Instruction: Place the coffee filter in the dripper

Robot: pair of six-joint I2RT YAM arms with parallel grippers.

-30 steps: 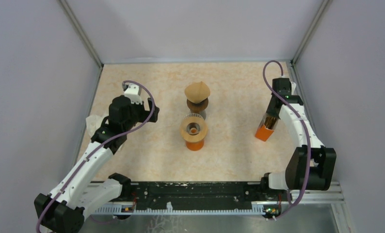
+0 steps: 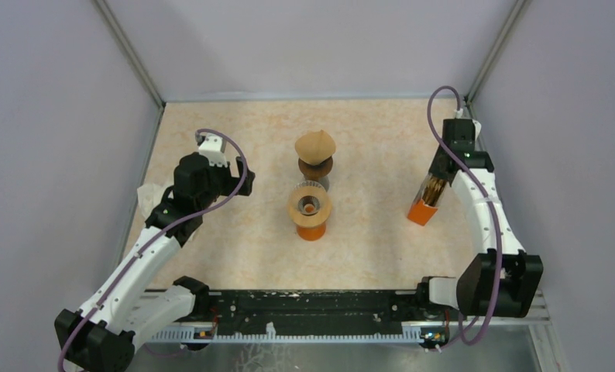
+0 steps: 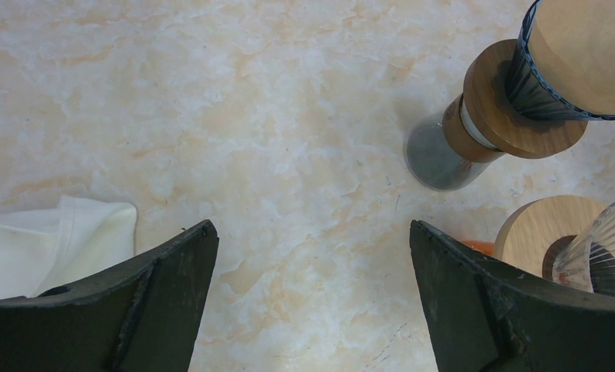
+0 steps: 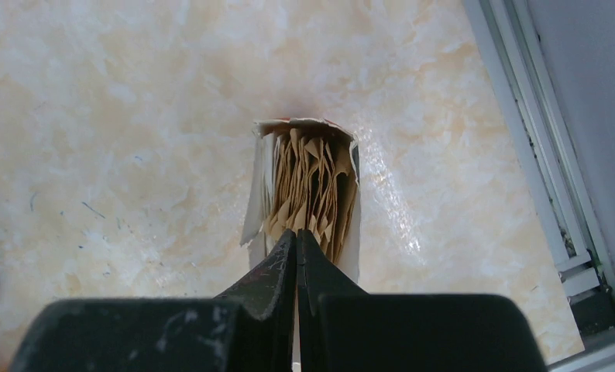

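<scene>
Several brown paper filters [image 4: 312, 182] stand packed in an upright open box [image 4: 255, 205] at the table's right, its front orange in the top view. Over the near end of the box my right gripper is shut, its tips together with nothing between them. Every filter I can see but one is in the box. A clear ribbed dripper [image 2: 310, 205] sits in a round wooden collar above an orange base, mid-table. My left gripper stands open over bare table on the left, its fingers [image 3: 169, 287] wide apart and empty.
Behind the dripper stands a glass carafe [image 3: 444, 155] with a wooden collar and a brown paper cone [image 2: 315, 146] on top. A white cloth [image 3: 80, 248] lies at the left. Table between dripper and box is clear.
My right gripper closed at the brown paper filters in the open box but caught none of them. Its arm has since risen away from the box. The left arm stays put.
</scene>
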